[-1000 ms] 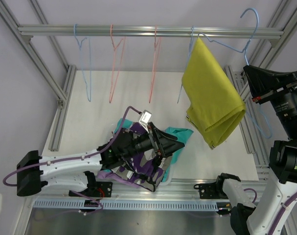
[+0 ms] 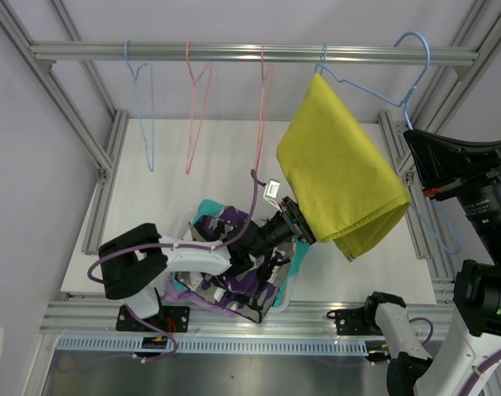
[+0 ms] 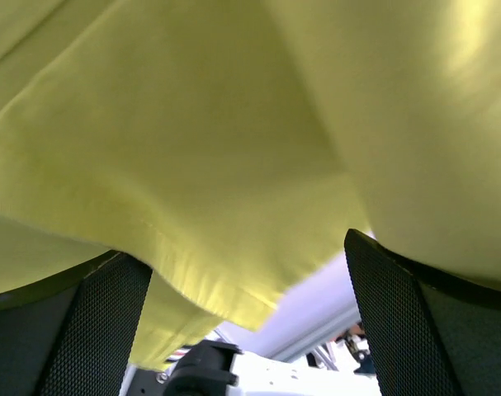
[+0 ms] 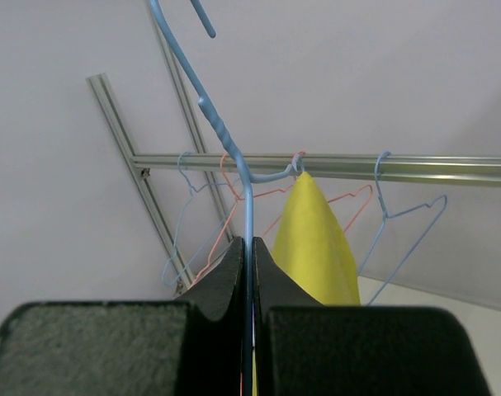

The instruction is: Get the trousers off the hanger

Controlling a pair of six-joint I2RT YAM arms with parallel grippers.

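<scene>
The yellow trousers (image 2: 337, 165) hang folded over a blue hanger, filling the left wrist view as yellow cloth (image 3: 192, 140). My right gripper (image 2: 423, 165) is shut on that hanger's blue wire (image 4: 247, 214), held off the rail at the upper right. My left gripper (image 2: 295, 219) is open at the trousers' lower left, with cloth in front of and between its spread fingers.
Empty blue and pink hangers (image 2: 192, 107) hang on the metal rail (image 2: 225, 52). Below, a bin of mixed purple, grey and teal cloth (image 2: 233, 289) stands on the white board (image 2: 134, 206). Frame posts flank both sides.
My left gripper has moved right and toward the back, to the trousers. The right gripper with the hanger has shifted slightly toward the front, and the trousers have swung left.
</scene>
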